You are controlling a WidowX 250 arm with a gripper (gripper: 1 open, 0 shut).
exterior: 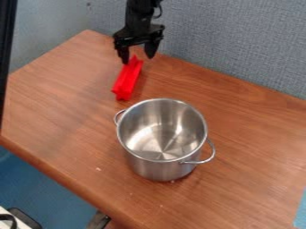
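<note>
My black gripper (136,51) hangs at the top centre with its two fingers spread apart, over the back end of a red elongated object (127,79) that lies on the wooden table. Whether the fingertips touch it I cannot tell. A steel pot (162,139) with two side handles stands in front, to the right of and nearer than the red object, and looks empty.
The wooden table (251,152) is clear on the right and at the left. Grey-blue padded walls (239,45) rise behind it. The table's near edge runs diagonally across the lower left.
</note>
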